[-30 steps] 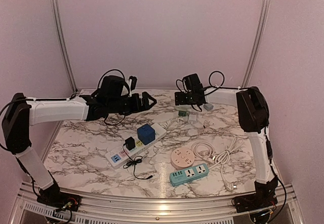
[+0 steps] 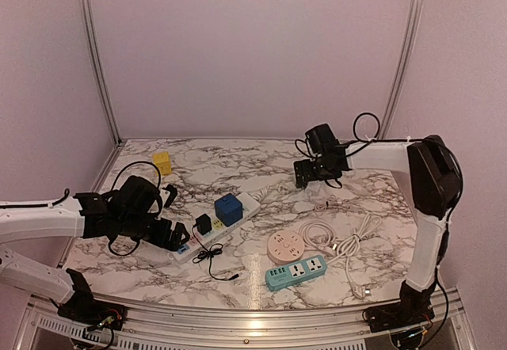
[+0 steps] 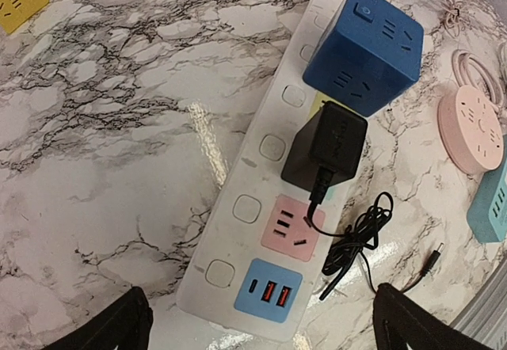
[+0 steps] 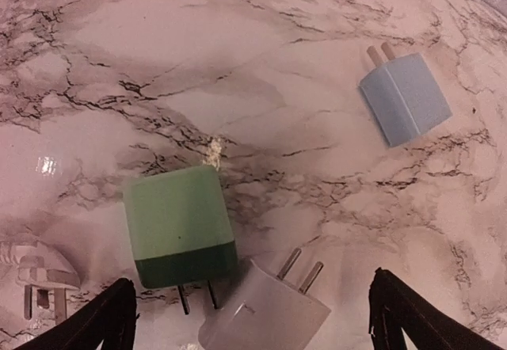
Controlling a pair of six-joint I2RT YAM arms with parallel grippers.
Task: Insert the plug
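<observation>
A long white power strip (image 3: 218,243) lies on the marble table, a black adapter (image 3: 329,148) and a blue cube (image 3: 368,49) seated on it. The pink socket (image 3: 291,226) and the blue USB panel (image 3: 268,289) at its near end are uncovered. My left gripper is open over that near end, nothing between its fingers. Open and empty, my right gripper is over loose plugs at the back right: a green cube plug (image 4: 181,223), a white plug (image 4: 265,314) between the fingers' lines, and a pale grey-blue plug (image 4: 405,99) farther off.
A yellow cube (image 2: 162,161) sits at the back left. Toward the front are a pink round socket (image 2: 285,246), a teal strip (image 2: 295,272), coiled white cables (image 2: 348,247) and the adapter's black cord (image 2: 209,253). Table left of the strip is clear.
The left arm has swung left and toward the front, from behind the blue cube to the strip's near end. The right gripper has shifted slightly right and nearer the front.
</observation>
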